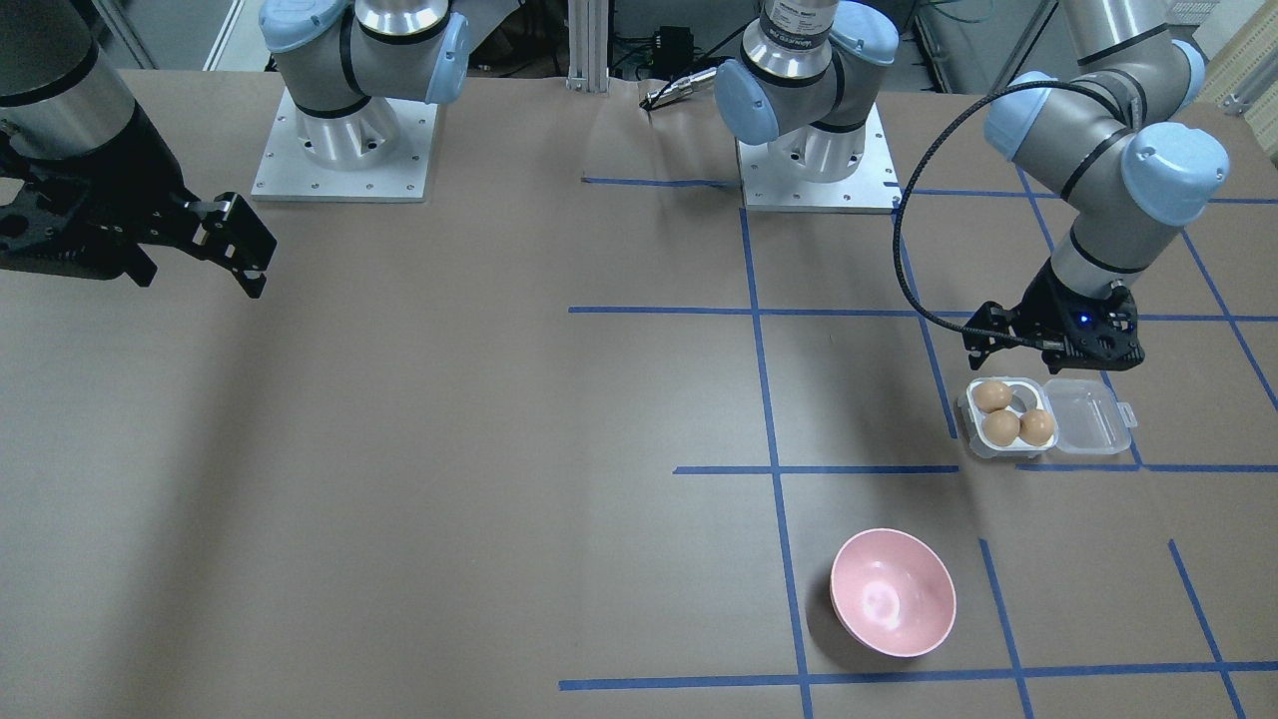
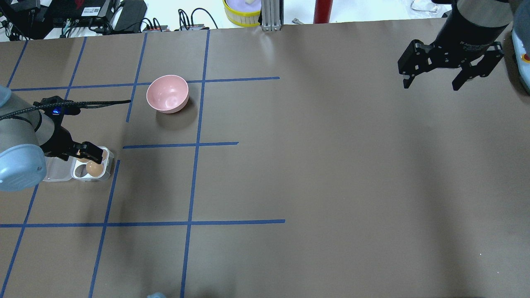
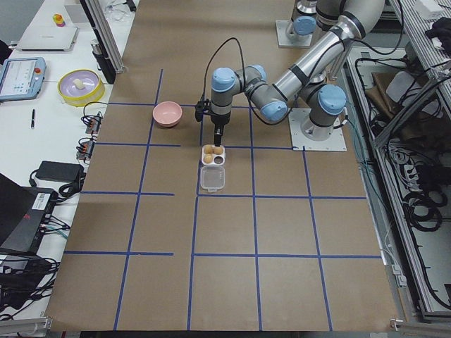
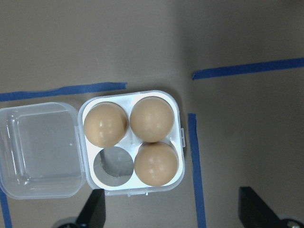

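A white egg carton (image 1: 1006,437) with a clear open lid (image 1: 1087,419) holds three brown eggs and one empty hollow. In the left wrist view the eggs (image 4: 151,118) fill the top two hollows and lower right; the lower left (image 4: 113,166) is empty. My gripper (image 1: 1012,359) is just above the carton, fingertips downward; in the left wrist view its fingers stand wide apart below the carton (image 4: 168,185), open, with nothing between them. A pink bowl (image 1: 893,589) sits on the table apart from the carton.
A second arm's black gripper (image 2: 447,69) is at the far side of the table. More arm bases stand along the back in the front view. The middle of the taped table (image 2: 308,159) is clear.
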